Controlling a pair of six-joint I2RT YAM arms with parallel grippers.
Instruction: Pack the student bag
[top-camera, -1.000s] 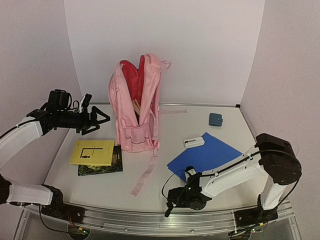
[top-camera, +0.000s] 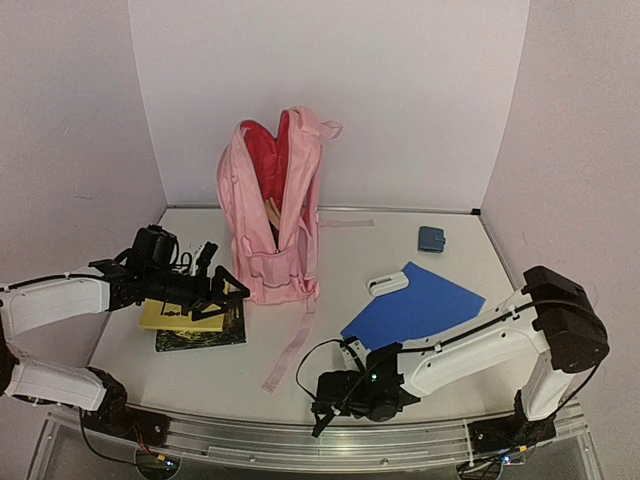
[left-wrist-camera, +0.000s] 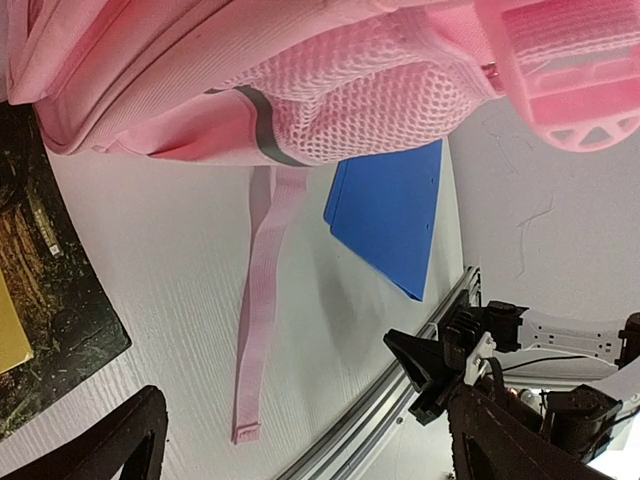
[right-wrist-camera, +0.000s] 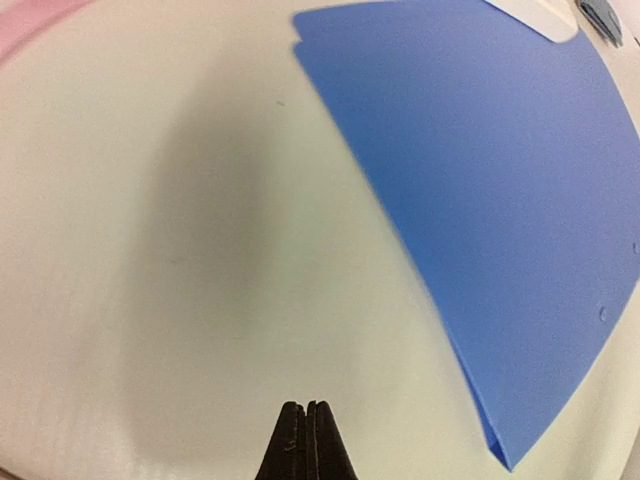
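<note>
The pink backpack (top-camera: 268, 262) stands upright at the back, its red inside showing through the unzipped front. My left gripper (top-camera: 236, 301) is open above the right side of the stacked yellow book (top-camera: 160, 317) and dark-covered book (top-camera: 200, 341), by the bag's lower left. In the left wrist view, nothing lies between its wide-apart fingers (left-wrist-camera: 112, 440). Near the front edge, my right gripper is shut with its tips together and empty, to the left of the blue folder (right-wrist-camera: 490, 190). A white case (top-camera: 388, 284) rests at the folder's upper left edge.
A small dark blue wallet (top-camera: 431, 239) lies at the back right. From the bag, a pink strap (top-camera: 290, 350) trails toward the metal front rail (top-camera: 250, 430). The table between strap and folder is mostly bare.
My left gripper has come down and to the right, over the books. The right gripper has shifted slightly left, away from the folder. The folder itself slid a little rightward earlier.
</note>
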